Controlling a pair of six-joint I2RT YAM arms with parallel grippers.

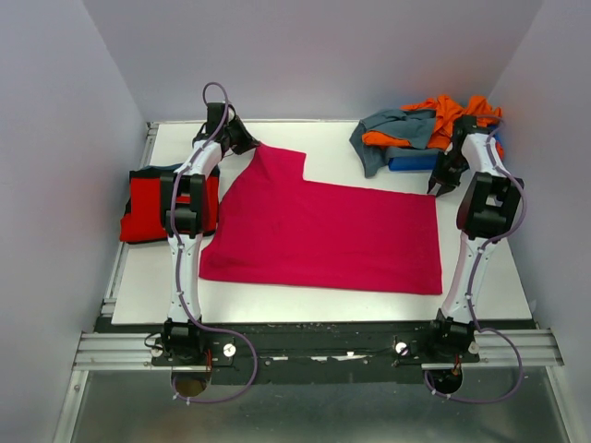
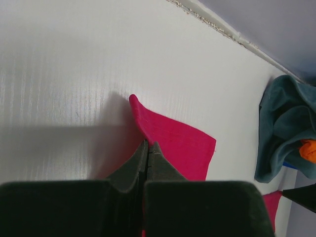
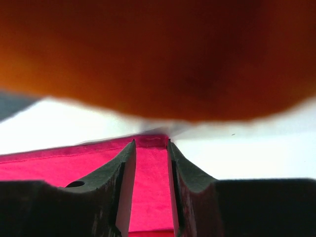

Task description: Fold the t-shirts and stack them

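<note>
A pink T-shirt (image 1: 323, 240) lies spread across the white table. My left gripper (image 1: 255, 143) is shut on its upper left corner, the fabric pinched between the fingertips in the left wrist view. My right gripper (image 1: 434, 192) is at the upper right corner, part open; in the right wrist view the corner (image 3: 150, 141) lies at its fingertips, and I cannot tell whether it is held.
A pile of orange (image 1: 448, 113) and grey-blue garments (image 1: 374, 161) rests on a blue bin at the back right. A stack with a red folded shirt (image 1: 145, 208) sits at the left edge. Bare table shows along the front and back middle.
</note>
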